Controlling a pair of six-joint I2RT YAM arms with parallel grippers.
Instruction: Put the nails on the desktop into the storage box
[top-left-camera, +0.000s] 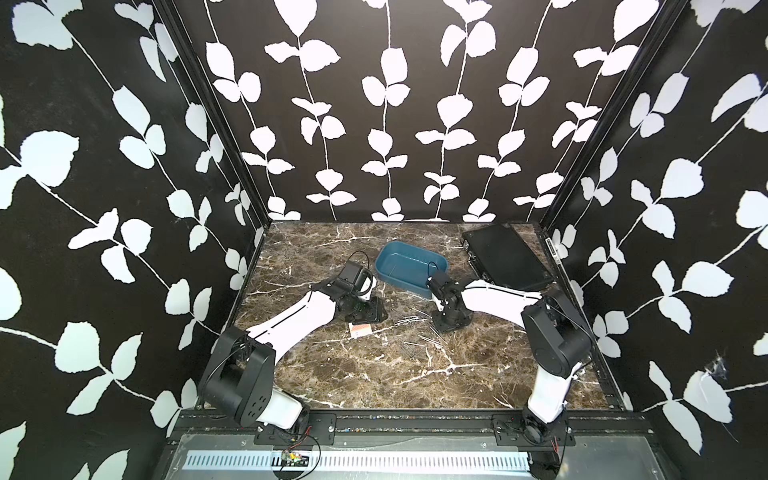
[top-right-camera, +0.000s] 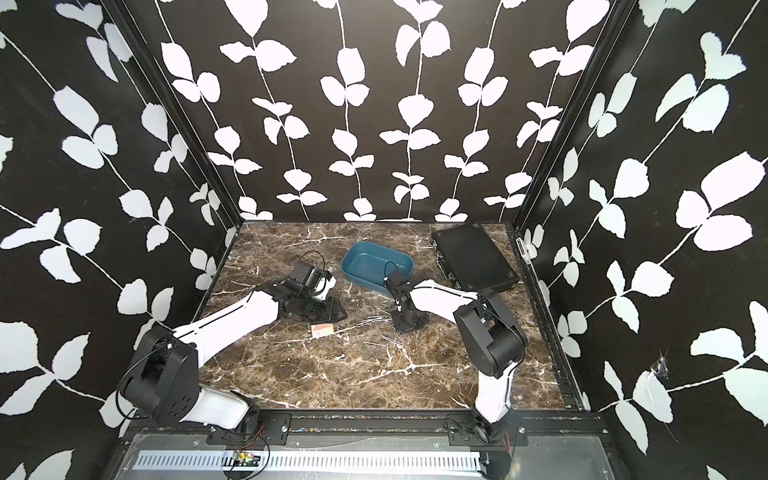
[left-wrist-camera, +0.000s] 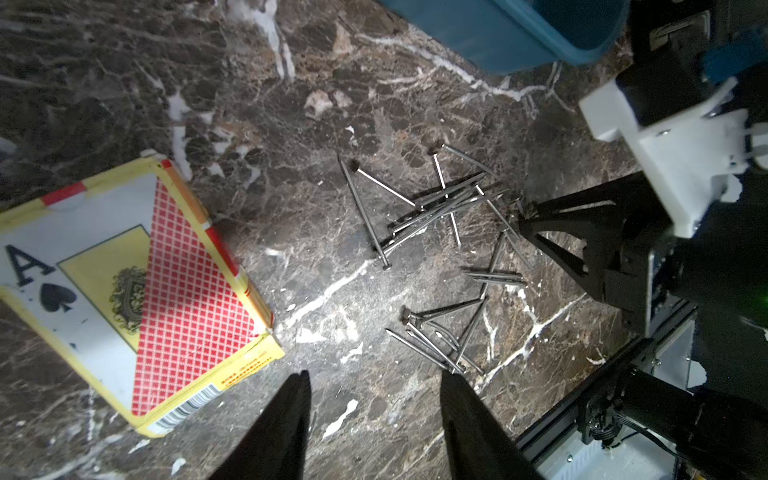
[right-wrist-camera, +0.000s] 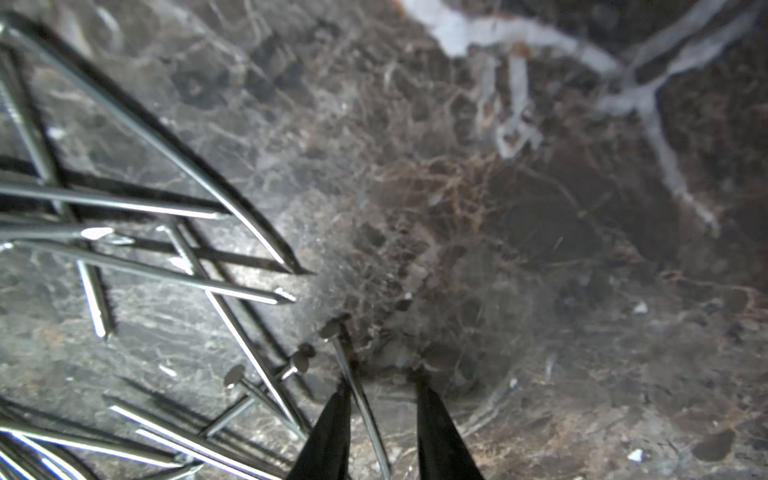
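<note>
Silvery nails (left-wrist-camera: 436, 209) lie in loose, crossing heaps on the marble desktop, between the two arms. The blue storage box (top-left-camera: 392, 276) sits behind them, with a nail or two lying inside. My left gripper is over the desktop near the card pack, its fingers apart and nothing between them. My right gripper is low at the right side of the nails, part open. A single nail (right-wrist-camera: 357, 389) runs between its fingertips, nearer the left one; no firm hold shows. Other nails (right-wrist-camera: 168, 152) lie to the left.
A card pack (left-wrist-camera: 136, 296) with an ace of spades lies left of the nails, close to the left gripper. A black case (top-left-camera: 508, 257) stands at the back right, beside the blue box. The front of the desktop (top-left-camera: 384, 380) is clear.
</note>
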